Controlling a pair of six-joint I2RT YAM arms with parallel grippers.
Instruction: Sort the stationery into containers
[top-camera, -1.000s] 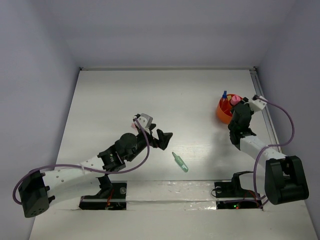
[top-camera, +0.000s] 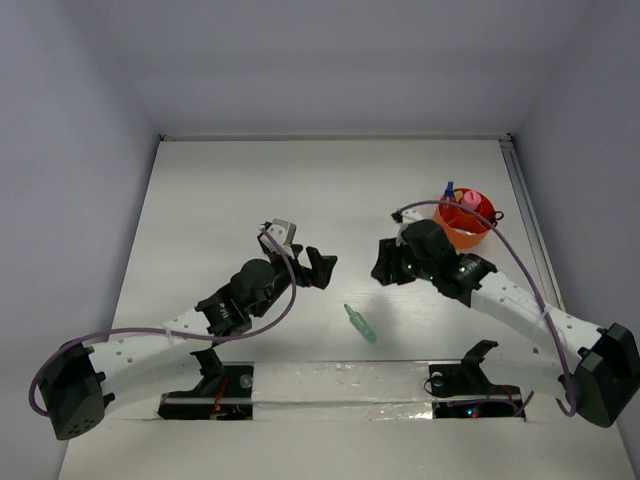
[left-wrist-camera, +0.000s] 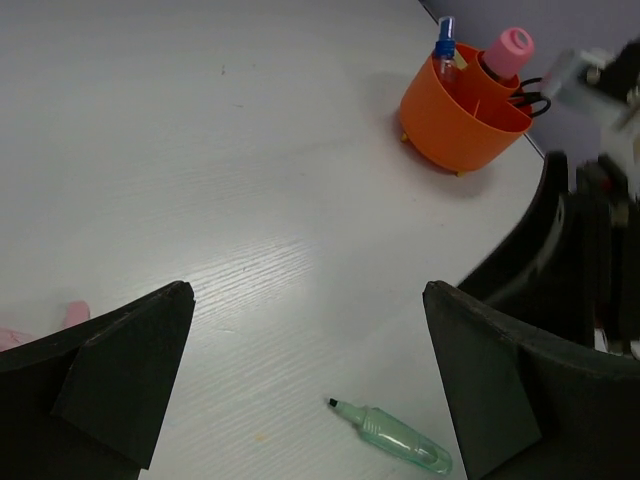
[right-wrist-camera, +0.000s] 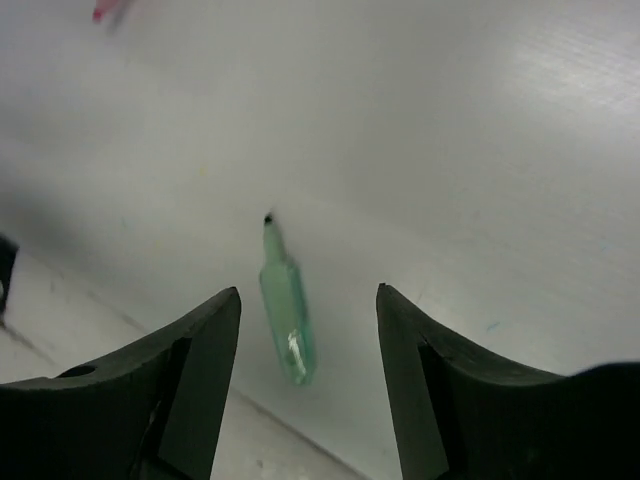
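Note:
A green marker (top-camera: 360, 324) (right-wrist-camera: 287, 312) lies on the table between the arms, blurred in the right wrist view. My left gripper (top-camera: 317, 267) is open and empty, above the table left of the marker. My right gripper (top-camera: 385, 262) hangs above and beyond the marker, its fingers apart, nothing between them. An orange organizer (top-camera: 466, 233) (left-wrist-camera: 450, 130) at the back right holds a blue-capped item (left-wrist-camera: 445, 45), a pink item (left-wrist-camera: 508, 52) and black-handled scissors. A pink object (left-wrist-camera: 40, 330) lies at the left of the left wrist view, partly hidden.
Side walls enclose the white table (top-camera: 230, 180). Its back and middle are mostly clear. A strip runs along the front edge, near both arm bases.
My right arm has swung from over the orange organizer leftward and toward the marker. The left gripper has shifted slightly left and up in the top view.

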